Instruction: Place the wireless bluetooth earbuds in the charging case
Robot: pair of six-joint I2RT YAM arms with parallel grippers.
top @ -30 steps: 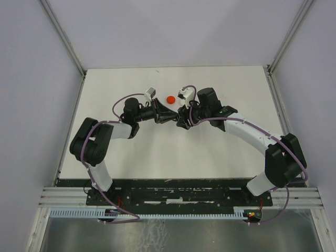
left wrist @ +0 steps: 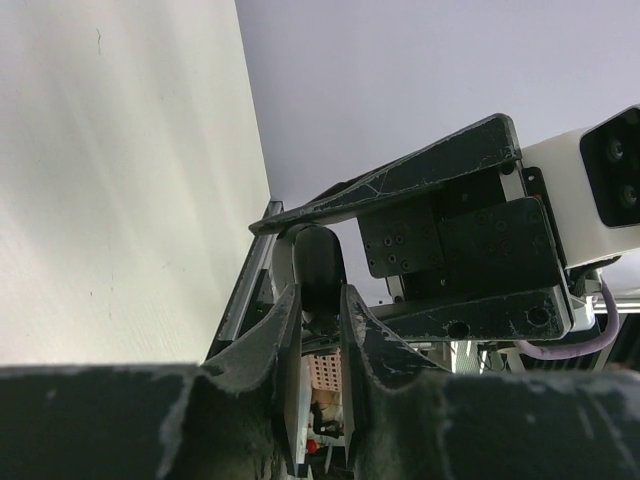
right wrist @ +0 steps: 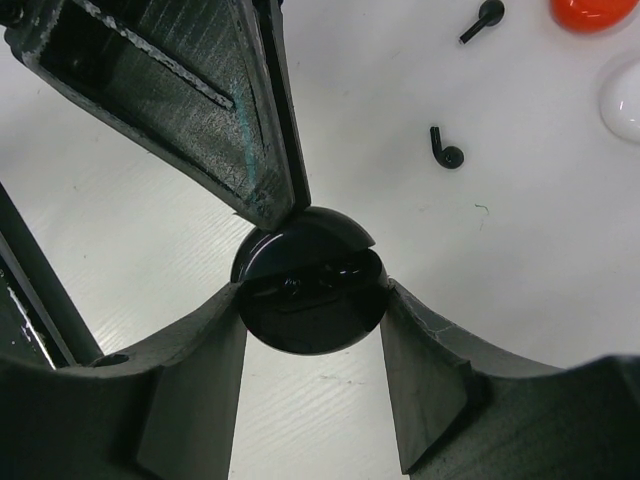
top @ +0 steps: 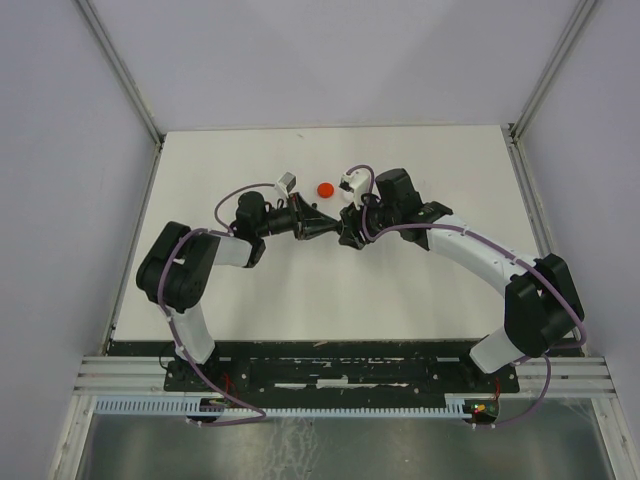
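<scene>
The black charging case is held in my right gripper, with its fingertips on either side of it. A seam with small dark details runs across its top. My left gripper reaches in from the left, and one of its fingertips rests at the upper edge of the case in the right wrist view. How far the left fingers stand apart is unclear. In the left wrist view the case appears beyond the left fingertips. Two small black earbuds lie apart on the white table.
An orange round object and a white round piece lie on the table behind the grippers. The front and side areas of the table are clear.
Both grippers have shifted very slightly toward the front of the table in the top view, still meeting at the case.
</scene>
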